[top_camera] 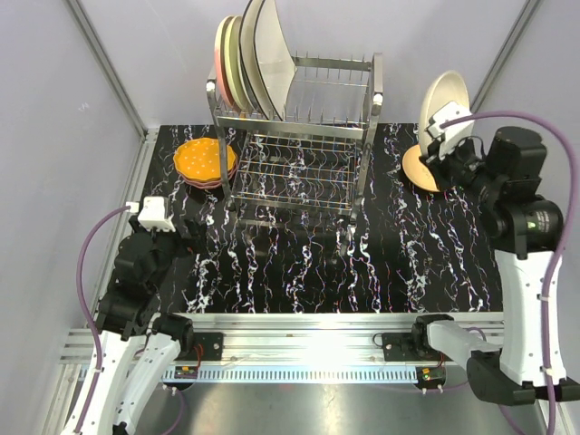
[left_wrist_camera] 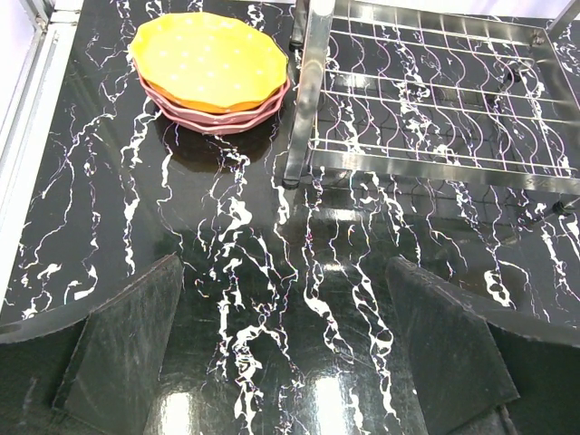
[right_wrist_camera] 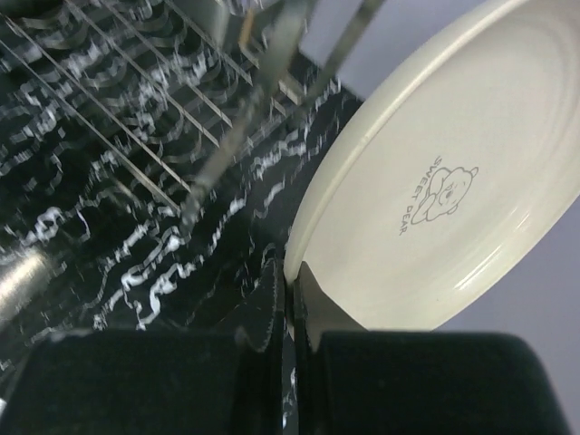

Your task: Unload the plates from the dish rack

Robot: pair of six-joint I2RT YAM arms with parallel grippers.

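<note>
A cream plate with a small bear print [right_wrist_camera: 444, 195] is pinched at its rim by my right gripper, shut on it. In the top view this plate [top_camera: 446, 95] is held tilted to the right of the dish rack [top_camera: 292, 130], above a peach plate [top_camera: 420, 170] lying on the table and partly hidden by it. Several plates [top_camera: 276, 59] stand on edge in the upper tier's left part. My left gripper is open with nothing between its fingers, over the table at the left.
Yellow dotted and pink scalloped dishes [top_camera: 201, 160] are stacked left of the rack, on the black marbled table [top_camera: 299, 281]. The rack's lower tier is empty. Table in front of the rack is clear. Walls close in both sides.
</note>
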